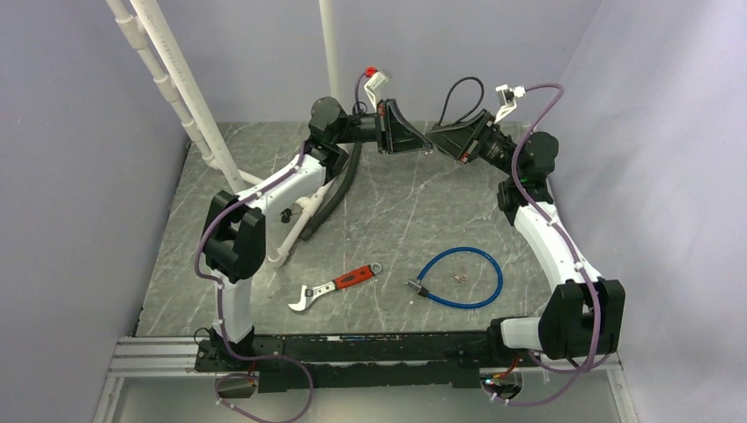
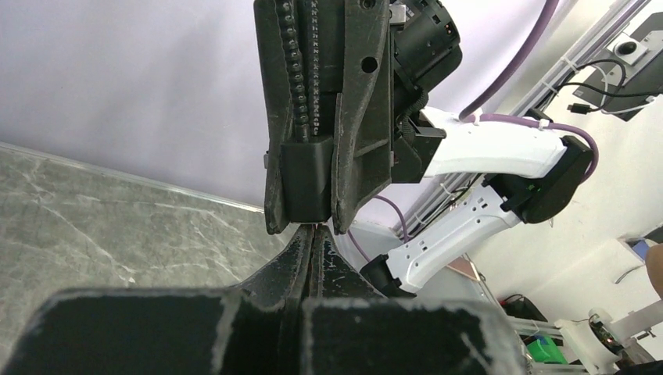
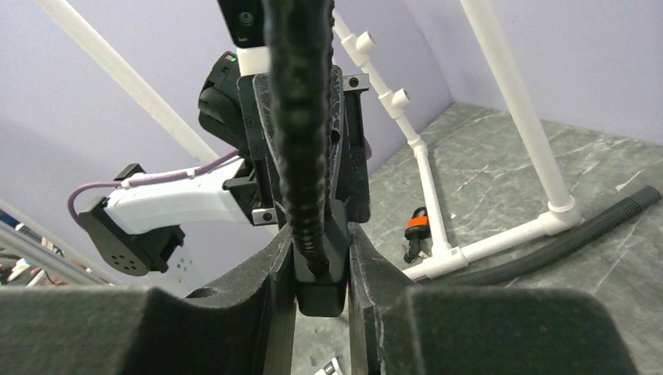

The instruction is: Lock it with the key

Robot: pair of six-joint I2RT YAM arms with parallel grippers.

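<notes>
A black lock body (image 2: 306, 183) with a dark cable (image 3: 297, 117) is clamped in my right gripper, which is shut on it. Above that gripper the cable arches in the top view. My left gripper (image 1: 429, 145) is shut, its fingertips right against the underside of the lock body in the left wrist view. A tiny shiny bit shows at these tips from above; whether it is the key, I cannot tell. No keyhole can be seen. From the right wrist view, the lock body (image 3: 321, 289) sits between my right fingers, largely covering the left fingertips.
An adjustable wrench (image 1: 339, 284) and a blue cable lock (image 1: 499, 275) lie on the grey table, with small metal pieces (image 1: 460, 278) inside the blue loop. White pipes (image 1: 288, 238) and a black hose (image 1: 333, 207) stand at the left. The table's middle is clear.
</notes>
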